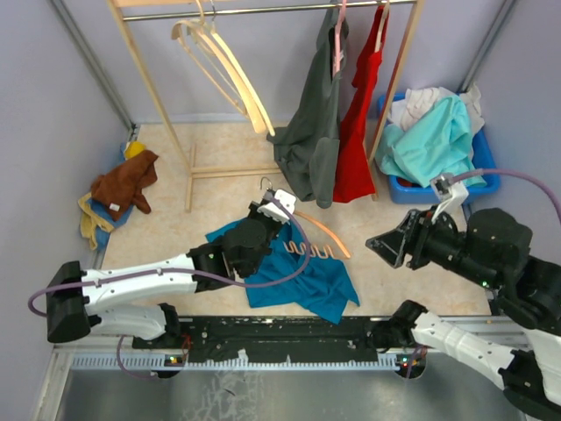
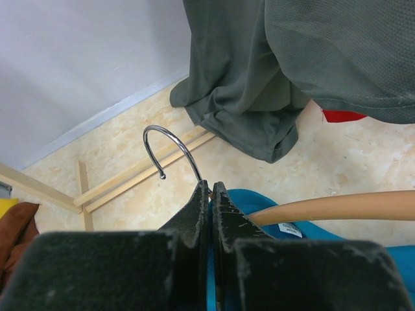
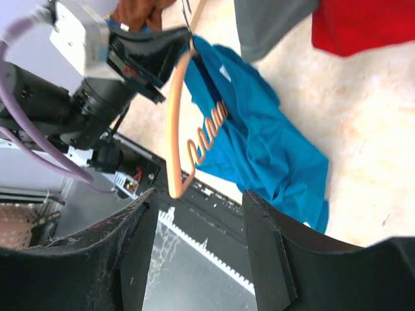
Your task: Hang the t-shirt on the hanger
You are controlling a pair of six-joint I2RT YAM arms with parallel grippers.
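Observation:
The blue T-shirt (image 1: 320,285) lies crumpled on the table beneath the hanger. In the left wrist view, the hanger's metal hook (image 2: 170,134) rises just beyond my left gripper, which is shut on the hanger's neck. One wooden hanger arm (image 3: 173,123) extends outside the shirt, above it, with a wavy clip strip (image 3: 207,133) below. The shirt's collar and its white label (image 2: 290,229) show close to the left fingers; whether the other hanger arm is inside the shirt I cannot tell. Apart from shirt and hanger, my right gripper is open and empty.
Behind stands a wooden rack with a metal rail (image 1: 263,12), empty hangers (image 1: 232,74), a grey garment (image 1: 307,132) and a red one (image 1: 359,132). A blue basket (image 1: 429,195) of clothes sits at the right, a brown cloth pile (image 1: 123,184) at the left.

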